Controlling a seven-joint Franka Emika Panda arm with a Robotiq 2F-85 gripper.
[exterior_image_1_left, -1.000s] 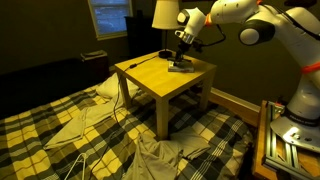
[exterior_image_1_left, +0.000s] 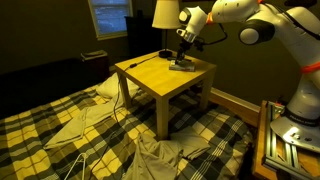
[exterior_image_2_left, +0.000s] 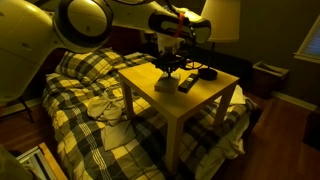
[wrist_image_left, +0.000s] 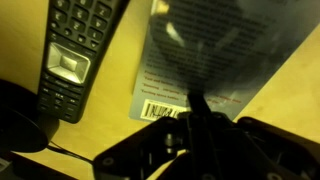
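Note:
My gripper is shut, its dark fingertips meeting over the lower part of a grey book (wrist_image_left: 215, 60) in the wrist view. No object shows between the fingers, and whether they touch the cover is hard to tell. The book lies back cover up, with a white barcode label near its lower edge. Left of it on the table is a black remote control (wrist_image_left: 78, 55) with a silver square pad. From outside, the gripper (exterior_image_1_left: 182, 55) is low over the book (exterior_image_1_left: 181, 66) near the back of the small wooden table (exterior_image_1_left: 155, 75).
A lamp (exterior_image_1_left: 166, 14) rises behind the table. A dark round object with a cable (wrist_image_left: 20, 120) sits beyond the remote. The table's front and left top is mostly bare. A bed with a plaid cover (exterior_image_1_left: 40, 125) adjoins it.
Little differs in exterior view 1: the arm and gripper stay over the book, with at most a slight shift. The table and bed look the same.

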